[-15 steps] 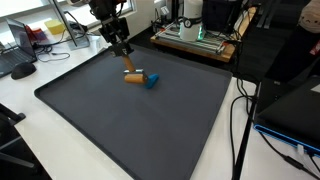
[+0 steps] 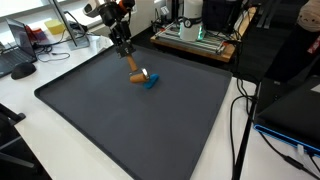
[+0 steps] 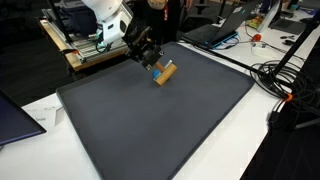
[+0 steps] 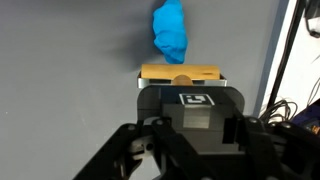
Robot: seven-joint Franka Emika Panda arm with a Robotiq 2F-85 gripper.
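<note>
A wooden mallet-like tool (image 2: 137, 77), with an orange-brown head and a pale end, is held at the dark table's far side. My gripper (image 2: 127, 52) is shut on its handle from above. In the second exterior view the tool's head (image 3: 166, 75) slants below the gripper (image 3: 153, 62). From the wrist, the head (image 4: 155, 72) shows as a wooden bar across the front of the fingers; the fingers hide most of the handle. A crumpled blue item (image 4: 170, 32), perhaps cloth, lies close beside the head. Whether the head touches the table cannot be told.
The dark tabletop (image 2: 120, 115) is wide and clear toward the near side. Black cables (image 3: 275, 75) run along one table edge. A laptop (image 2: 15, 40) stands at the far left, off the tabletop.
The tool's head has turned and tilted slightly, with its pale end now showing on the right. My gripper stays shut on the handle; the blue item looks unmoved.
</note>
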